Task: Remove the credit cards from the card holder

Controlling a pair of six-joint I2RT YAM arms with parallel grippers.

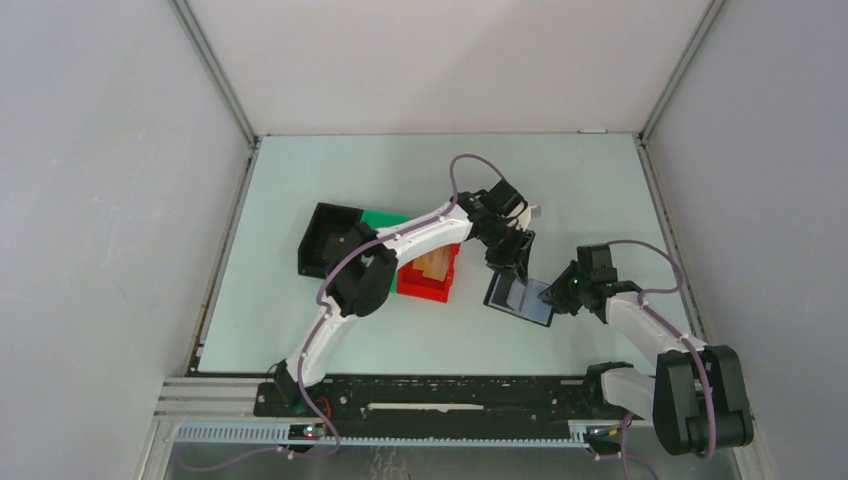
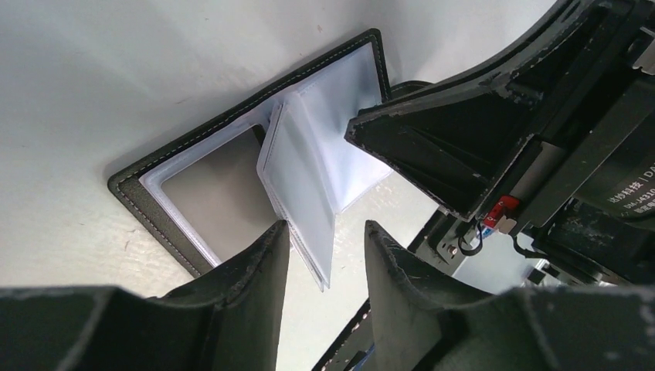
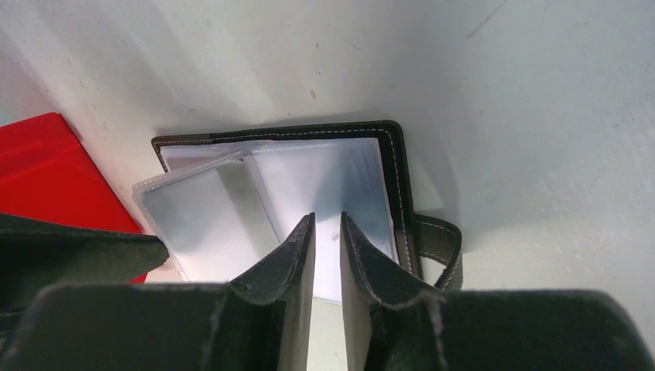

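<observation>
The dark-edged card holder (image 1: 519,299) lies spread open on the table, its stitched border (image 2: 255,97) framing clear sleeves. One sleeve flap (image 2: 297,178) stands raised, uncovering a grey panel (image 2: 220,193) in a clear frame. My left gripper is open, with the flap's free edge reaching between its fingertips. Over the holder's right half is my right gripper, its fingertips close together with a narrow gap. The sleeve (image 3: 324,182) shows behind that gap; whether the fingers pinch any of it is unclear. No card can be told apart from the sleeves.
Left of the holder stands a red box (image 1: 423,289), partly under my left arm, with a green box (image 1: 386,219) and a black box (image 1: 325,235) beyond it. The table in front of and behind the holder is clear.
</observation>
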